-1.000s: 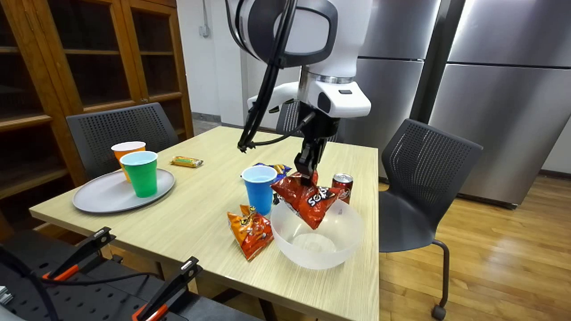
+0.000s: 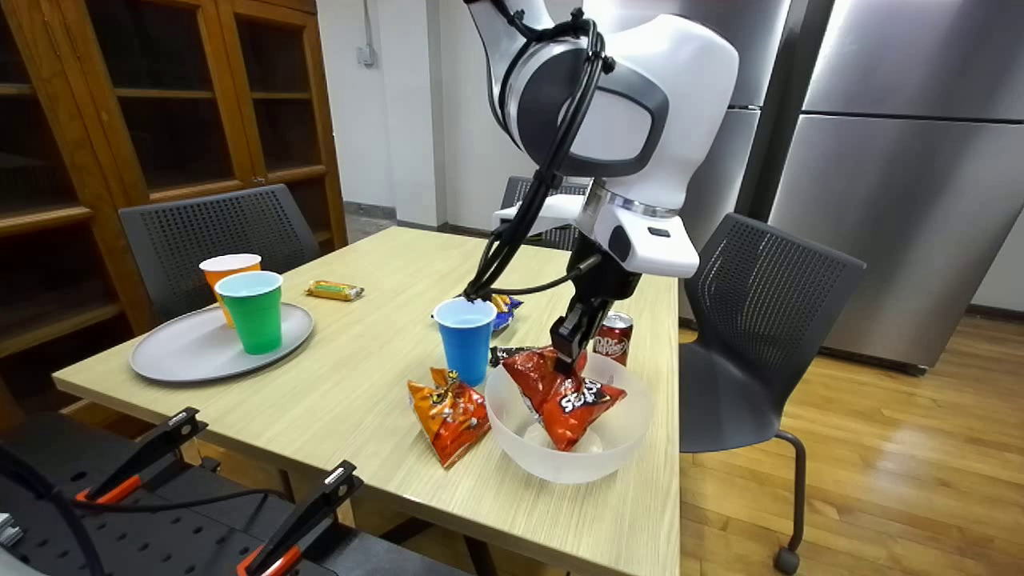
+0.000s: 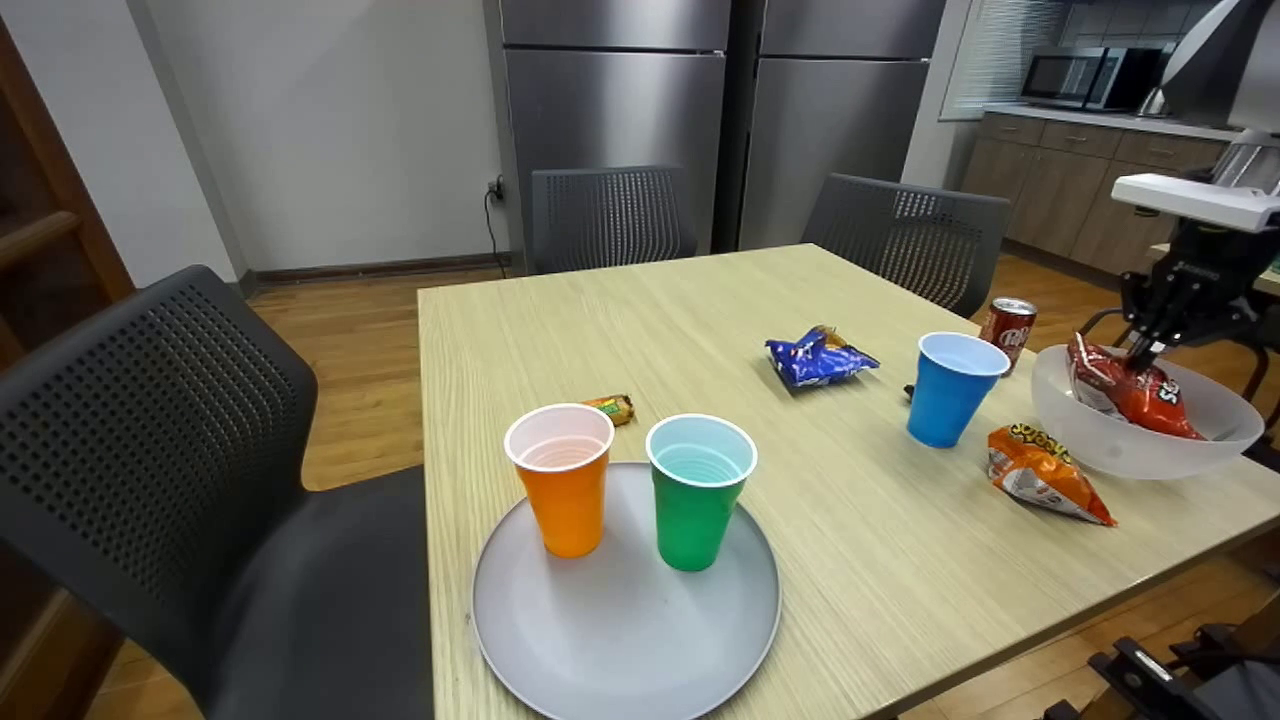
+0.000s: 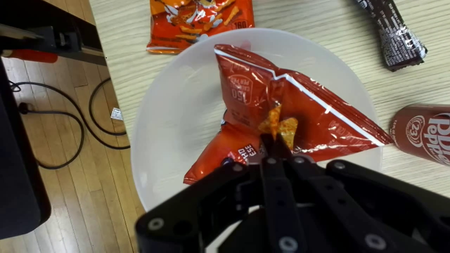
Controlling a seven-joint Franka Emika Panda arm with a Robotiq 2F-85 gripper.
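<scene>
A red chip bag (image 2: 573, 411) is pinched by my gripper (image 2: 566, 365), which is shut on its crumpled middle. In the wrist view the bag (image 4: 249, 86) spreads out on both sides of the dark fingertips, its pale seam facing up. It sits low within the translucent white bowl (image 2: 576, 467); one corner reaches over the rim on the can side. Whether the bag rests on the bowl's bottom is hard to tell. From the side, the fingers point down into the bowl (image 3: 1122, 450).
Close beside the bowl are an orange chip bag (image 2: 449, 421), a blue cup (image 2: 466, 346), a dark wrapper (image 4: 398, 42) and a soda can (image 2: 614, 338). Farther off lie a blue bag (image 3: 821, 358), a small snack (image 2: 334, 290) and a grey plate (image 3: 624, 654) with orange and green cups.
My gripper has moved down and slightly right in exterior view 1, carrying the red bag from above the bowl into it. The other table items have stayed put.
</scene>
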